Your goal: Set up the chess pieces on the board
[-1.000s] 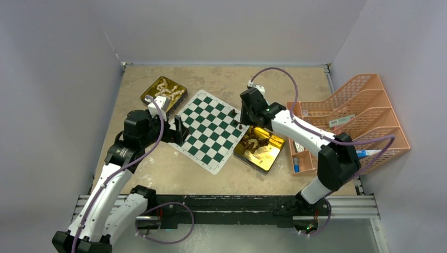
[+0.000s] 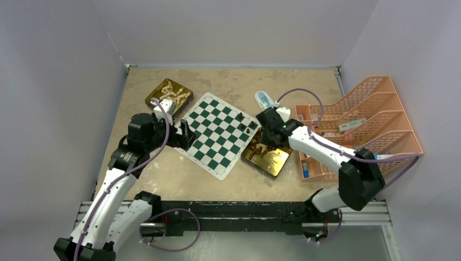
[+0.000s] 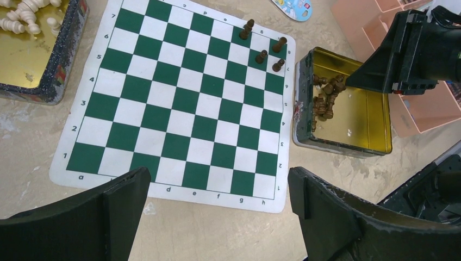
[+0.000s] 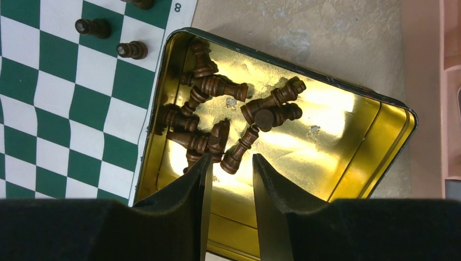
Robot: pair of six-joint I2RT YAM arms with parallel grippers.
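Observation:
The green-and-white chessboard lies flat, with several dark pieces standing near its h8 corner, among them a dark piece closest to the tin. Beside that edge sits a gold tin where several dark pieces lie tipped over; one slim dark piece lies just beyond my right fingertips. My right gripper is over this tin, open and empty. Across the board, my left gripper hovers open at the near-left side, nothing between its fingers. White pieces lie in a second tin.
An orange slatted organizer stands right of the dark pieces' tin. A pale blue packet lies behind the board. Bare table shows in front of the board.
My right arm has swung from above the board's h8 corner rightward and nearer, over the dark pieces' tin. The left arm has stayed still.

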